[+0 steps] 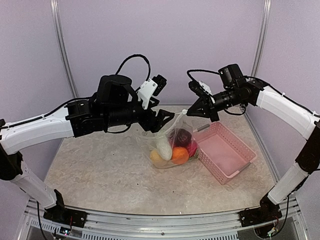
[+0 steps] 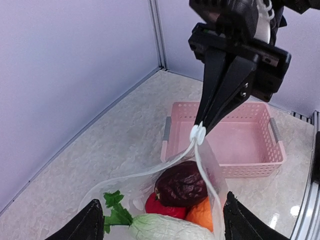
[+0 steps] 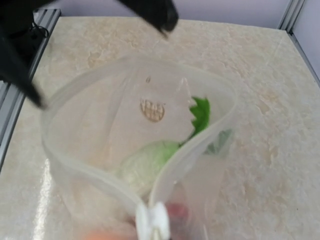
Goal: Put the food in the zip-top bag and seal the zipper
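The clear zip bag (image 1: 157,150) stands on the table holding an orange (image 1: 180,155), a dark purple item (image 2: 180,184), a red item (image 2: 162,205), a pale vegetable with green leaves (image 2: 170,227) and something yellow. My right gripper is shut on the white zipper slider (image 3: 152,220) at the bag's top corner, lifting it. My left gripper (image 1: 159,116) hangs open over the bag, its fingers apart on either side of the opening in the left wrist view. The bag's mouth is open.
A pink basket (image 1: 222,152) stands empty to the right of the bag. The table is clear to the left and front. Walls close in the back and sides.
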